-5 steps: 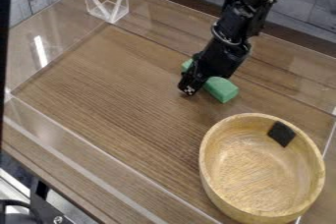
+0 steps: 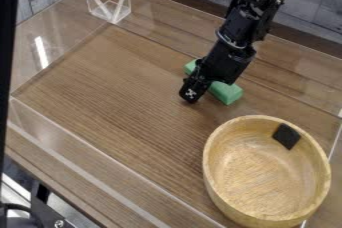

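A black robot gripper [image 2: 194, 90] reaches down from the back right onto the wooden table, its fingertips low beside a green block [image 2: 222, 90]. The block lies on the table behind and around the gripper, partly hidden by it. The fingers look close together; whether anything is between them is not clear, and the green block appears to lie outside them.
A large round tan bowl [image 2: 265, 177] with a black patch on its rim fills the front right. A clear plastic holder [image 2: 110, 7] stands at the back left. The left and middle of the table [image 2: 100, 102] are bare.
The gripper has shifted slightly to the left over the last second. The green block has barely moved, if at all.
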